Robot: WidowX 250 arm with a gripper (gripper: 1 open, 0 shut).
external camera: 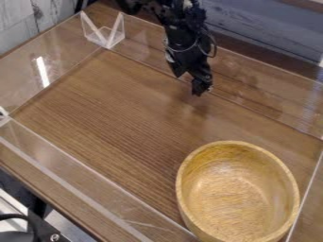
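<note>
My gripper (195, 74) reaches down from the top centre, a dark black arm with cabling, its tip low over the wooden table. Whether it holds anything, and how far its fingers are apart, is too dark and small to make out.
A large yellow oval bowl (237, 194) sits at the bottom right. A clear, V-shaped plastic piece (105, 28) stands at the back left. The middle and left of the wooden table (113, 123) are bare. A dark cable shows at the bottom left corner.
</note>
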